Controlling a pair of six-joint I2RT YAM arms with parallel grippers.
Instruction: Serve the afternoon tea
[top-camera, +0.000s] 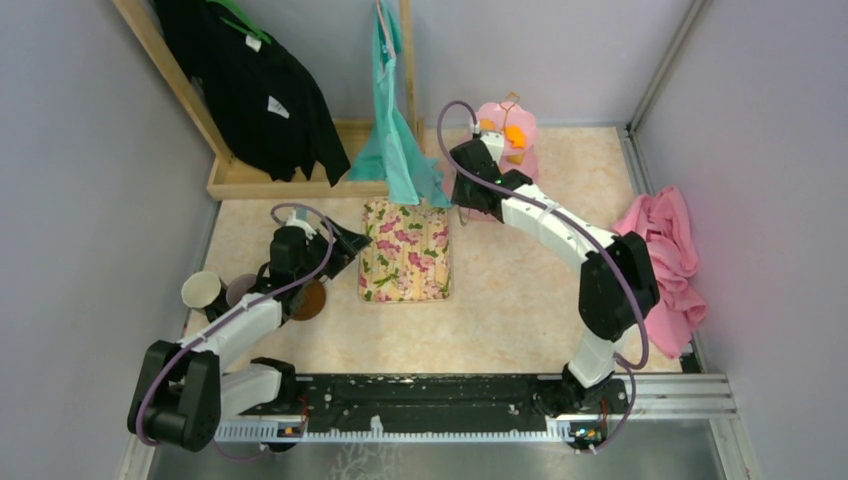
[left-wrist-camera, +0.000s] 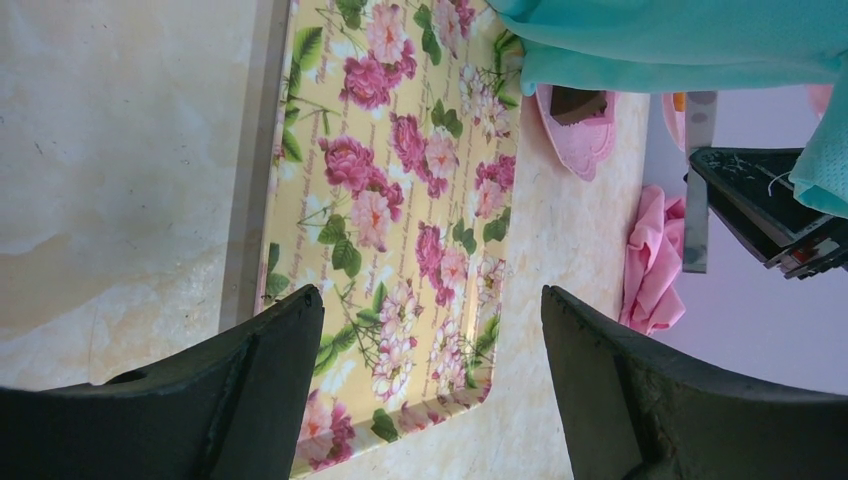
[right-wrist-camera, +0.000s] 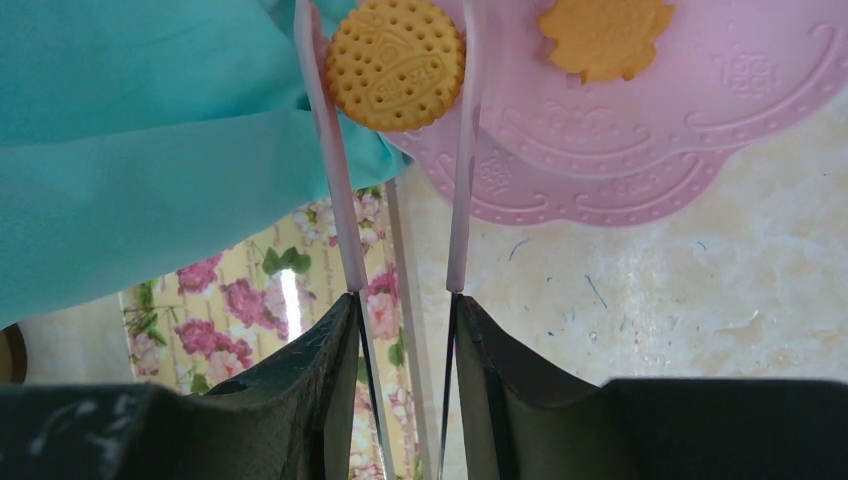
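A pink tiered stand (top-camera: 525, 165) (right-wrist-camera: 650, 120) holds snacks at the back right. My right gripper is over it, the metal tongs it holds either side of a round biscuit (right-wrist-camera: 393, 50). An orange piece (right-wrist-camera: 605, 30) lies on the upper tier to the right. A flowered tray (top-camera: 405, 265) (left-wrist-camera: 390, 250) lies empty at table centre. My left gripper (top-camera: 355, 243) stands open at the tray's left side, nothing between its fingers.
A teal garment (top-camera: 390, 150) hangs over the tray's back edge, beside a black garment (top-camera: 270, 110). Cups (top-camera: 203, 292) and a brown round item (top-camera: 308, 305) are at left, pink cloth (top-camera: 660, 250) at right. The front right table is clear.
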